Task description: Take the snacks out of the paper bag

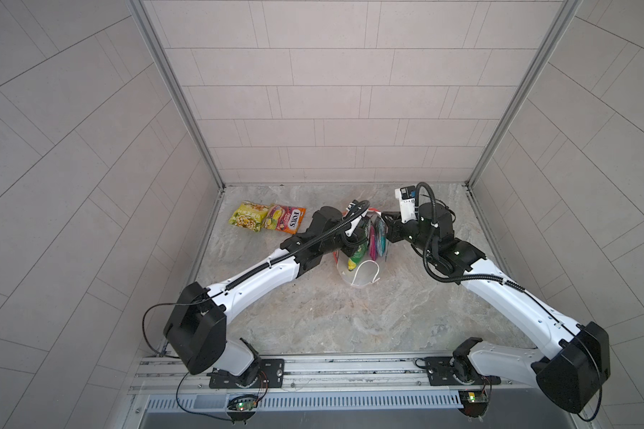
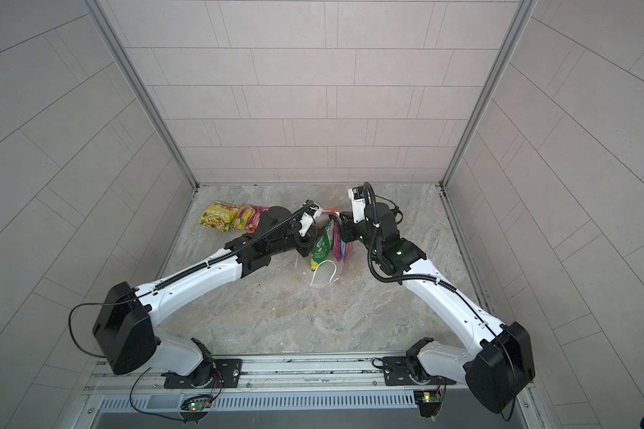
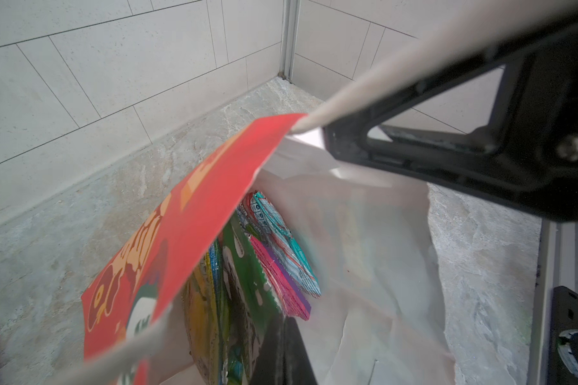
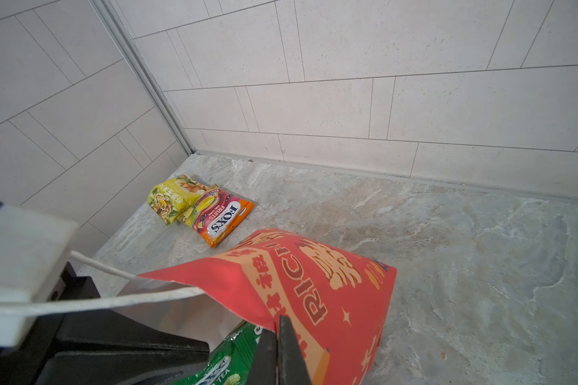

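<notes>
A red-and-white paper bag (image 4: 327, 301) stands open at the table's middle, holding several packets, including a green one (image 2: 322, 246) and a pink-purple one (image 3: 279, 282). My left gripper is shut at the bag's mouth, to the left of the packets. My right gripper is shut at the bag's red upper edge, opposite the left; what lies between its tips is hard to tell. A white handle loop (image 1: 366, 268) shows at the bag's front.
A yellow snack bag (image 1: 249, 216) and an orange-pink FOX'S bag (image 1: 284, 218) lie at the back left. The table (image 1: 279, 314) is clear at the front. Walls enclose the back and sides.
</notes>
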